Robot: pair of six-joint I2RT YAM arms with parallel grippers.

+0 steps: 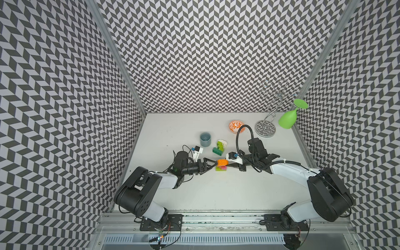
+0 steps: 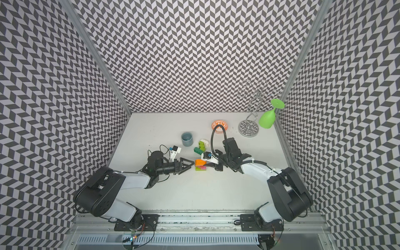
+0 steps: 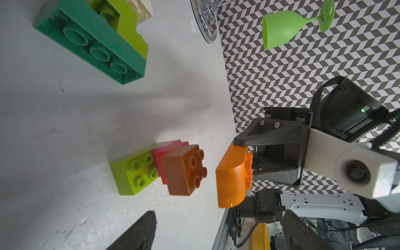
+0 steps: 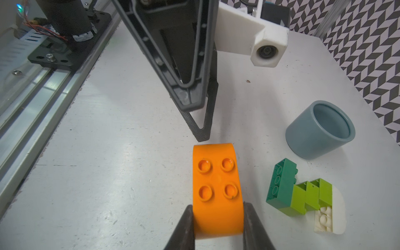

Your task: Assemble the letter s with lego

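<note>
My right gripper is shut on an orange brick point(image 4: 214, 179), studs showing, held above the table. My left gripper stands part open beside it, its fingers empty. In the left wrist view a lime brick point(image 3: 129, 173), a pink brick point(image 3: 159, 152) and a brown-orange brick point(image 3: 179, 170) sit together below the held brick. A joined group of dark green point(image 4: 283, 187) and lime point(image 4: 312, 195) bricks, with a white piece point(image 4: 337, 208), lies farther back.
A blue-grey cup point(image 4: 310, 133) stands behind the bricks. An orange patterned bowl point(image 1: 236, 125), a chrome stand point(image 1: 265, 129) and a green goblet point(image 1: 287, 119) are at the back right. The table's left and front are clear.
</note>
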